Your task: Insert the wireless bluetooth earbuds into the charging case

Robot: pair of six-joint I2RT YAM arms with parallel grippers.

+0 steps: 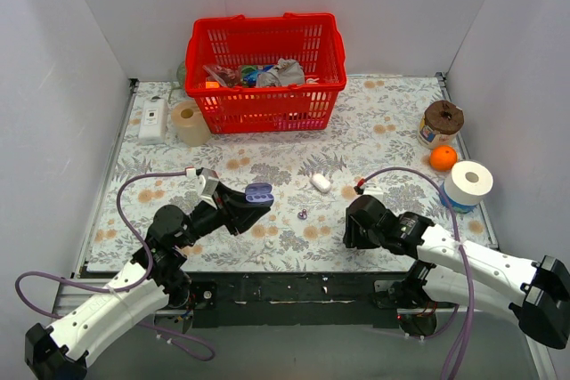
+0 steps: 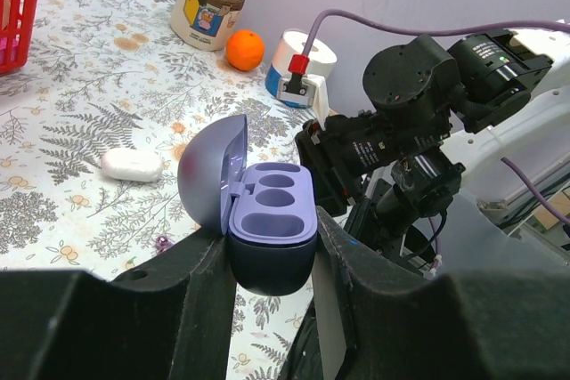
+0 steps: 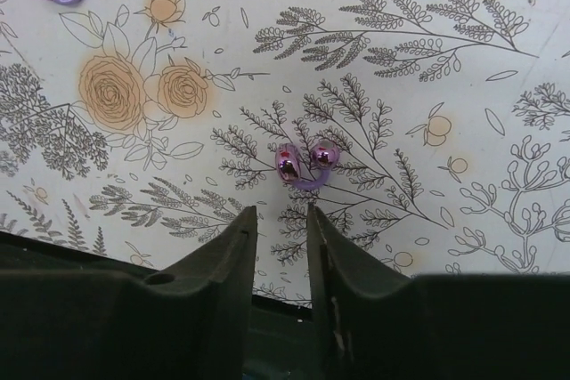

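My left gripper is shut on the purple charging case (image 2: 274, 198), held above the table with its lid (image 2: 211, 171) up and the visible hollows empty. One purple clip-shaped earbud (image 3: 305, 169) lies on the table just beyond the fingertips of my right gripper. Those fingers are parted by a narrow gap with nothing between them. A second earbud (image 1: 303, 214) rests on the table between the two arms; part of it also shows at the right wrist view's upper left corner. In the top view, the right gripper hides the first earbud.
A small white object (image 1: 321, 182) lies beyond the earbuds. The red basket (image 1: 267, 113) stands at the back, with a tape roll (image 1: 190, 124) beside it. An orange (image 1: 443, 158), a brown-topped jar (image 1: 440, 124) and a paper roll (image 1: 467, 186) line the right side. Mid-table is mostly clear.
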